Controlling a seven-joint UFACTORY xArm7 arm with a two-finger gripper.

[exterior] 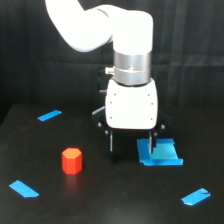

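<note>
A red hexagonal block (72, 160) stands on the dark table at the left. A light square with a blue tape border (166, 160) lies on the table at the right, its upper left partly covered by the gripper. My gripper (132, 146) hangs between the two, nearer the square. Its two thin dark fingers stand wide apart, and no object shows between them. The right finger appears in front of the square's left part; its height above the table is hard to tell.
Strips of blue tape lie on the table at the far left (49, 115), the near left (23, 188) and the near right (196, 197). The front middle of the table is clear. Dark curtain hangs behind.
</note>
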